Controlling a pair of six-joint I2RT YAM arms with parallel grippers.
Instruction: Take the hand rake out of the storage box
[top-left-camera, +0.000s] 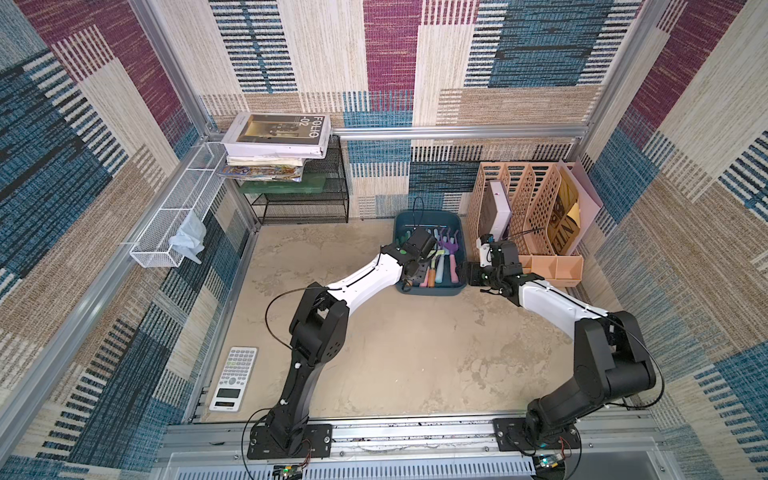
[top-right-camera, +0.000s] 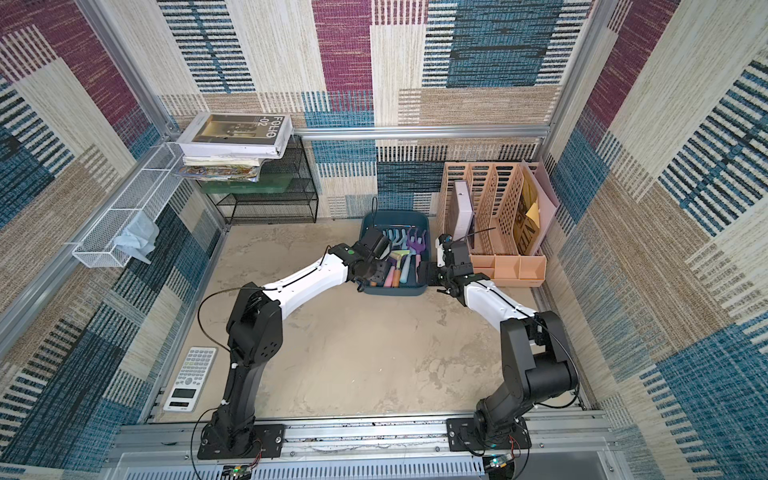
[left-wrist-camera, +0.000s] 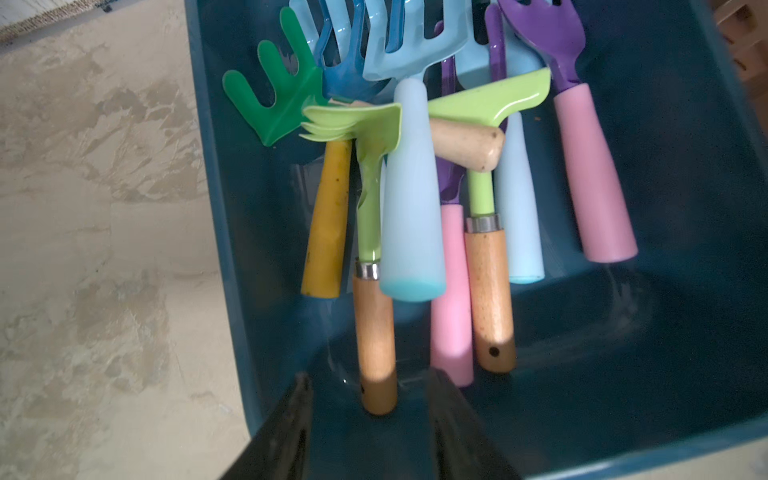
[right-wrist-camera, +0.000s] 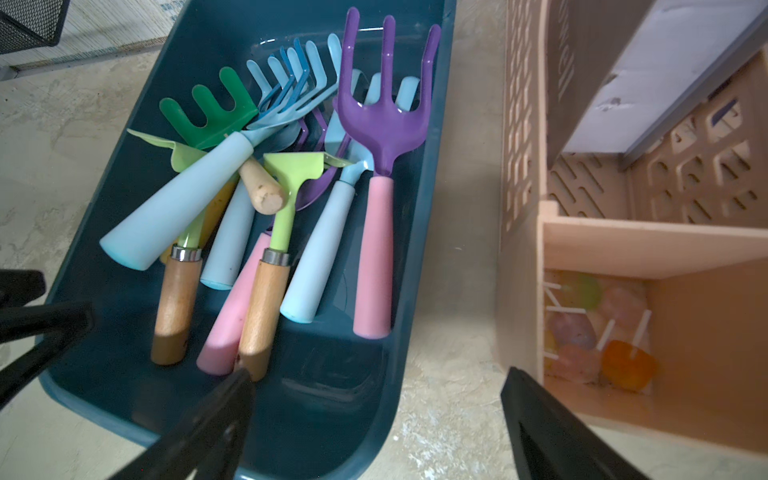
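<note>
A teal storage box (top-left-camera: 428, 291) holds a jumble of garden tools. Among them are rakes and forks: a green rake head (left-wrist-camera: 280, 112), light blue rakes with long handles (left-wrist-camera: 412, 200), a lime one with a wooden handle (left-wrist-camera: 374, 336) and a purple fork (right-wrist-camera: 382, 128) with a pink handle. My left gripper hangs over the box's near-left part, its fingers apart with nothing between them. My right gripper stands open at the box's right near side, with nothing held.
A peach organiser (top-left-camera: 544, 268) with files and candies stands right of the box. A black wire rack (top-left-camera: 296, 208) with books is at back left, a calculator (top-left-camera: 233, 376) at front left. The front table surface (top-left-camera: 408, 352) is otherwise clear.
</note>
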